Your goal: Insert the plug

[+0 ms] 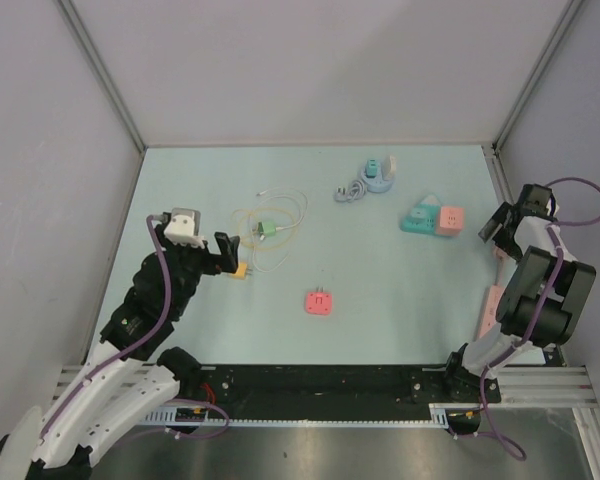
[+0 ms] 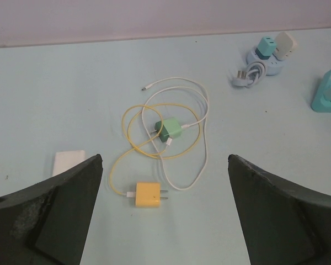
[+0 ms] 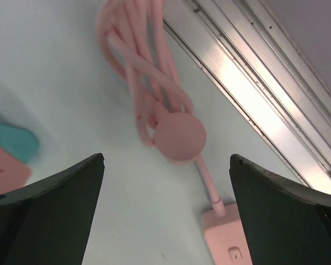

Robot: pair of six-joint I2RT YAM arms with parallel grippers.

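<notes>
In the right wrist view, a round pink plug [image 3: 179, 135] lies between the open fingertips, apart from both. Its bundled pink cable [image 3: 135, 66] runs up from it, and a thin cord leads down to the pink power strip [image 3: 226, 234], partly behind a finger. My right gripper [image 1: 494, 226] is open at the table's right edge with nothing held, its arm covering most of the plug from above. A teal triangular outlet [image 1: 419, 218] carries a pink cube [image 1: 450, 221] to its right. My left gripper [image 1: 226, 256] hangs open and empty over the left side.
Below the left gripper lie a yellow plug [image 2: 148, 195], a green plug [image 2: 171, 128] with looped cables, and a white block [image 2: 69, 161]. A blue round outlet [image 1: 377, 178] and grey plug cable [image 1: 351, 191] sit at the back. A red adapter [image 1: 319, 302] rests front-centre. The metal rail [image 3: 248, 94] borders the plug closely.
</notes>
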